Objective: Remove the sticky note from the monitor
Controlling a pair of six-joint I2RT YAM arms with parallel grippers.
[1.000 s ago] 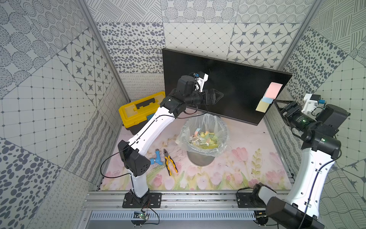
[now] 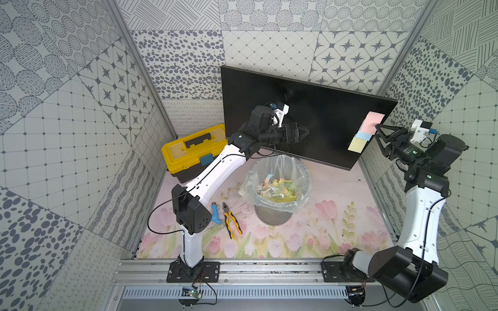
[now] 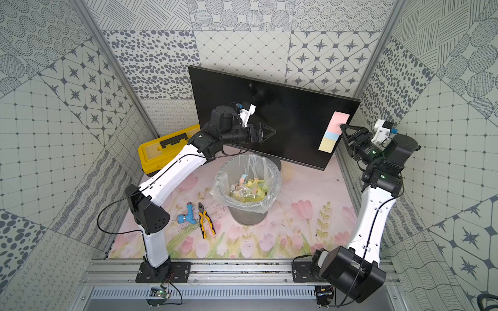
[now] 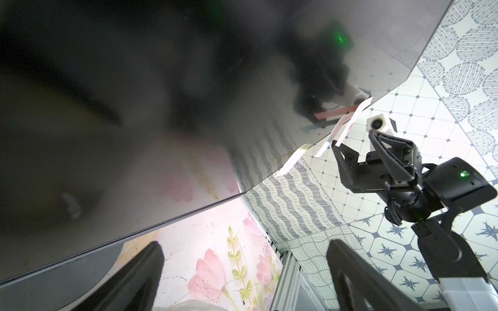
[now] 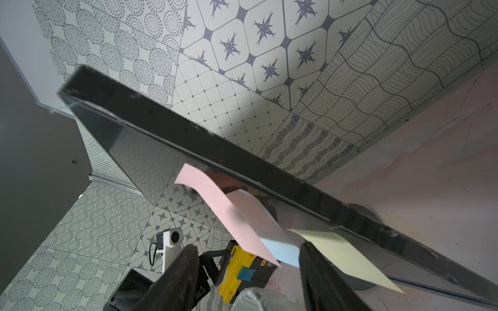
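Observation:
The black monitor carries pink, blue and yellow sticky notes near its right edge. My right gripper is at that edge, beside the pink note, its fingers apart. In the right wrist view the pink note curls out toward the space between the blurred fingertips, with the blue and yellow notes behind; whether it touches them is unclear. My left gripper stands open in front of the monitor's middle, nothing between its fingers.
A lined bin holding paper scraps stands below the monitor. A yellow toolbox is at back left; pliers and a blue tool lie front left. The table's right side is clear.
My right gripper has moved toward the back, to the pink note at the monitor's edge. The left gripper shifted slightly right and up. The notes look unchanged.

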